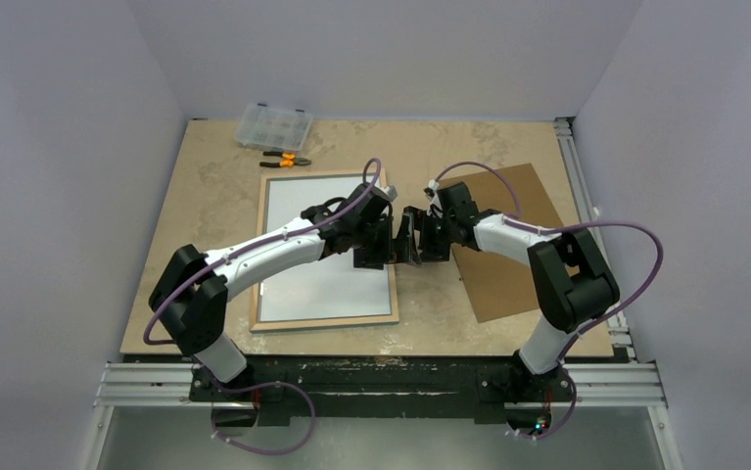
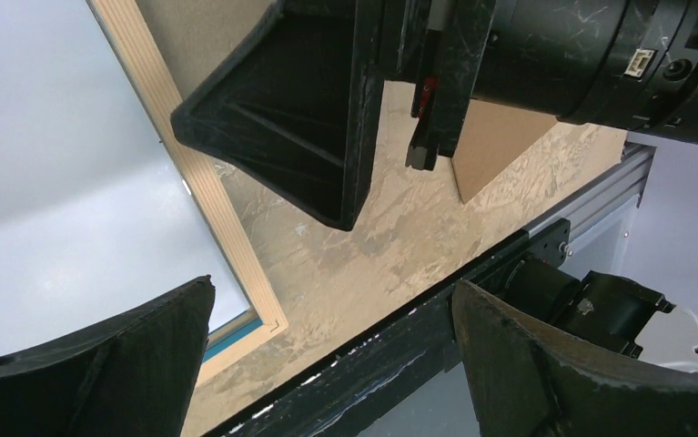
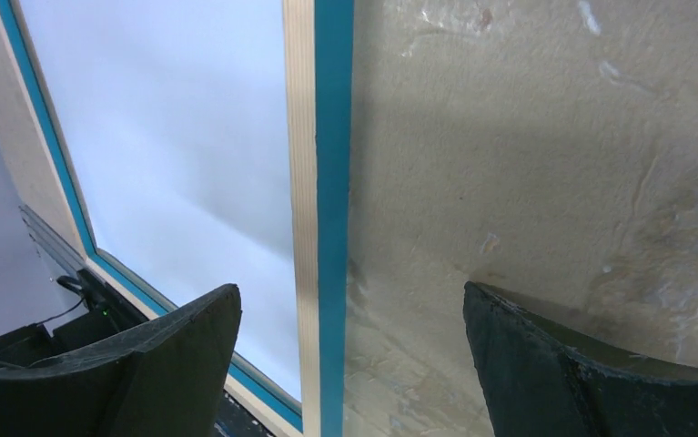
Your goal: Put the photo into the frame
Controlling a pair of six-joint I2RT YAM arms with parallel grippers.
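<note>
A light wooden frame [image 1: 327, 321] lies flat on the left half of the table, a white sheet [image 1: 303, 284] inside it. Whether that sheet is the photo cannot be told. Over the frame's right edge, my left gripper [image 1: 400, 252] is open and empty; its spread fingers [image 2: 136, 364] show in the left wrist view. My right gripper [image 1: 420, 238] is close beside it on the right, also open. In the right wrist view, the frame's right rail [image 3: 304, 191], with its teal side, runs between the right fingers, which appear clear of it.
A brown board [image 1: 508, 279] lies slightly turned on the right of the table, partly under the right arm. Orange-handled pliers [image 1: 285, 160] and a clear plastic box [image 1: 273, 127] lie at the back left. Bare table [image 1: 435, 318] shows between frame and board.
</note>
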